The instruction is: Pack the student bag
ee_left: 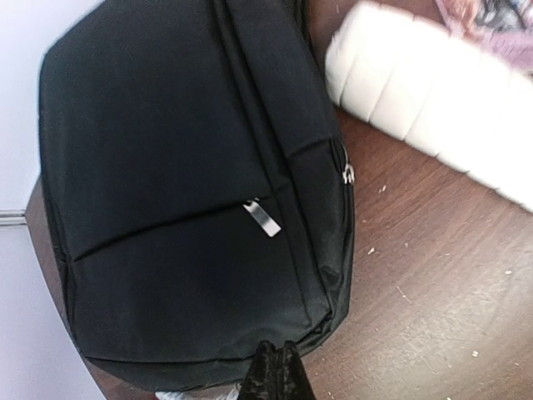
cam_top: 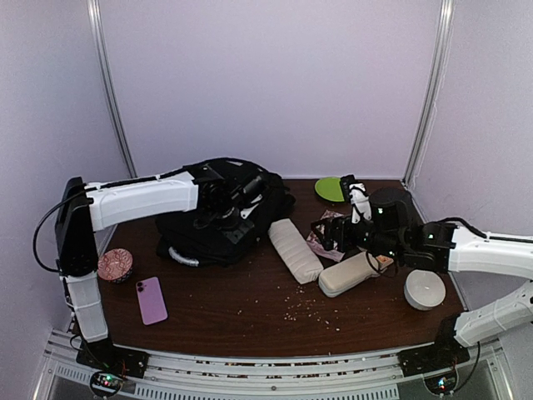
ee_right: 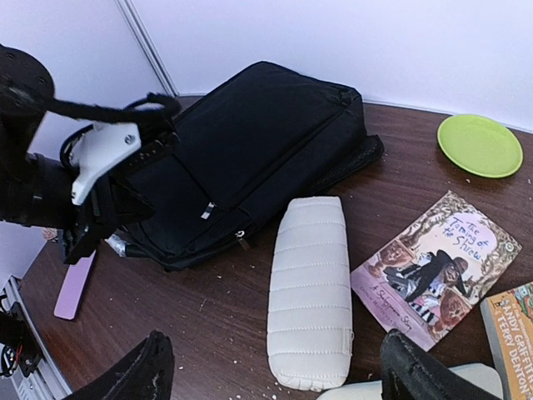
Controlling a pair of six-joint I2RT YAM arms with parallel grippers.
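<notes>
A black bag lies on the table, a silver zipper pull showing on its front. Over its near bottom edge, my left gripper is shut with its fingertips together. No cloth is between them; the bag is outside the fingers. In the right wrist view, my right gripper stands open and empty above the white quilted case. Right of that case are a book with a pink cover and a second book, beside a cream oblong case. The bag's inside is hidden.
A purple phone and a red patterned bowl are at the left. The green plate lies at the back, the white bowl at the right. Crumbs dot the otherwise open front middle of the table.
</notes>
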